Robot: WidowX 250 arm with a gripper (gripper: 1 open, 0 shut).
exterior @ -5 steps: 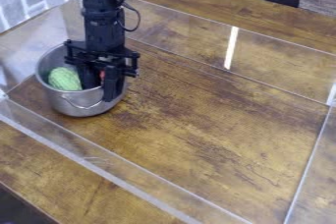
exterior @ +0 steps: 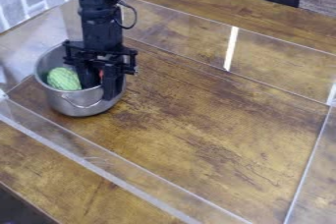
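My black gripper [exterior: 105,75] reaches down from the top left into a metal bowl [exterior: 58,101] at the left of the table. A pale green textured object [exterior: 63,79] lies in the bowl's left side, beside the gripper. Something small and red shows partly behind the fingers. The fingertips are mostly inside the bowl, and I cannot tell how far apart they are or whether anything is between them.
The wooden table [exterior: 210,120] is clear to the right and in front of the bowl. Clear panels or strips edge the work area, with a white tape mark toward the back right.
The gripper has shifted very slightly within the bowl. The bowl and the green object look almost unmoved.
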